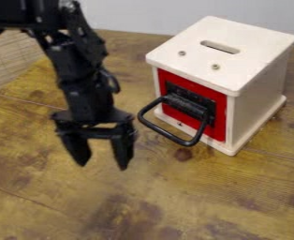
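The black gripper (102, 148) hangs over the wooden table at the left, open, its two fingers apart with nothing visible between them; it is somewhat blurred. To its right stands a white box (255, 93) with a red front (214, 130) and a black U-shaped handle (177, 135) sticking out toward the gripper. The gripper is apart from the handle. The box's top has a slot and two screws.
The wooden table (137, 206) is bare in front and to the right. A woven mat (9, 58) lies at the back left, and a pale wall runs behind.
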